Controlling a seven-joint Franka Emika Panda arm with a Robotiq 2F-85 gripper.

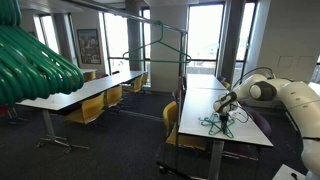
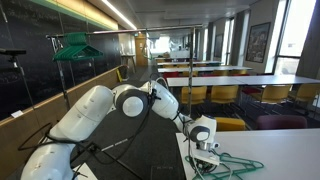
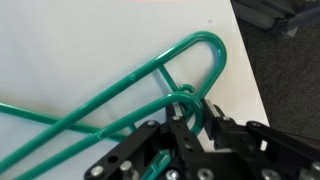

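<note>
Green plastic hangers (image 3: 90,110) lie overlapping on the white table (image 3: 60,40). In the wrist view their rounded ends meet near my gripper, whose dark fingertips are right at the loops. Green tubing shows between and around the fingers, but whether they grip it is not clear. Exterior view 2 has my gripper (image 2: 205,155) low over the tabletop, with hangers (image 2: 235,166) spread beneath and beside it. From exterior view 1, the hangers (image 1: 213,124) and the gripper (image 1: 223,114) are small, at the table's right side.
A clothes rack's rail (image 2: 135,31) stands close by, with one green hanger (image 1: 157,45) hanging alone and several bunched hangers (image 1: 35,65) at its left end. Yellow chairs (image 1: 170,116) line the table. The table edge (image 3: 252,68) is near the gripper.
</note>
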